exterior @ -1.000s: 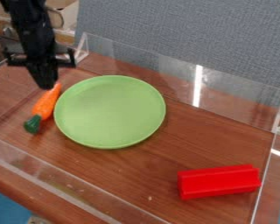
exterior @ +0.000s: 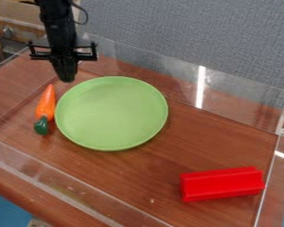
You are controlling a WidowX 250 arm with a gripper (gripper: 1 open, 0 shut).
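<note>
My black gripper (exterior: 65, 71) hangs at the upper left, pointing down above the wooden board, behind an orange toy carrot (exterior: 46, 105) with a green top. Its fingers look closed, with nothing visible between them. The carrot lies just left of a round green plate (exterior: 111, 113), which is empty. A red block (exterior: 222, 183) lies at the front right.
Clear plastic walls (exterior: 227, 96) border the board, with a grey textured wall (exterior: 192, 35) behind. The middle right of the board is bare wood. A blue surface shows at the lower left, outside the board.
My gripper has moved slightly to the right over the last second. The carrot appears slightly shifted or turned; the plate and red block are unmoved.
</note>
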